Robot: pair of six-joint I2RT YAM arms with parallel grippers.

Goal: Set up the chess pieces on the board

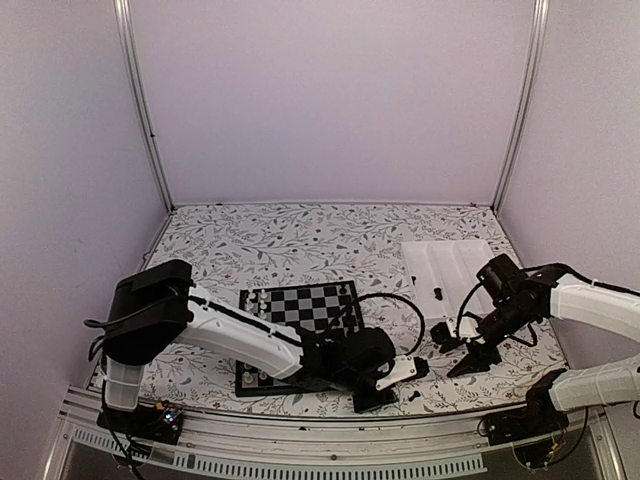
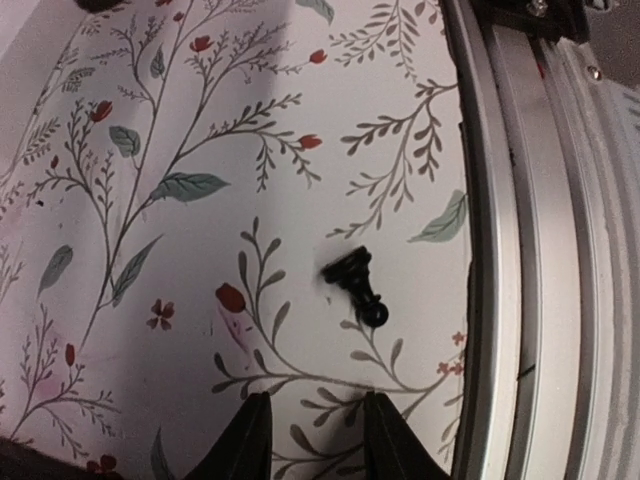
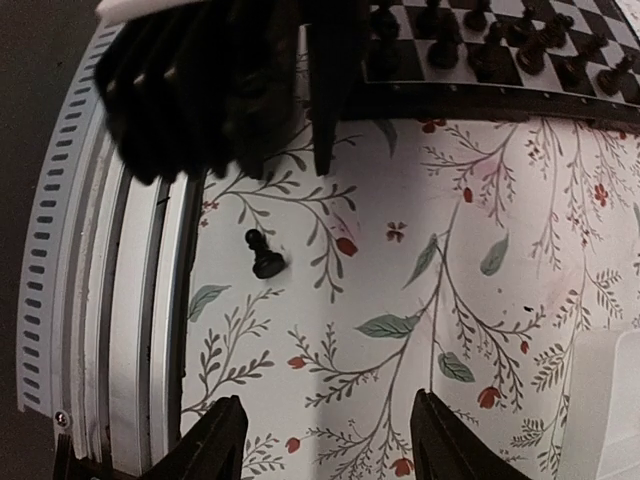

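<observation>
A black chess piece lies on its side on the floral surface near the front edge, seen also as a small dark piece [image 3: 262, 255] in the right wrist view. My left gripper is just short of it, fingers apart and empty. My right gripper comes in from the right, above the surface between the tray and that piece, also open and empty. The chessboard [image 1: 312, 300] holds pieces, black ones [image 3: 445, 50] showing in the right wrist view; the left arm hides much of it in the top view.
A white tray [image 1: 445, 260] with a few small dark pieces sits at the back right. The metal rail [image 2: 505, 250] runs along the front edge. The back of the table [image 1: 290, 235] is otherwise clear.
</observation>
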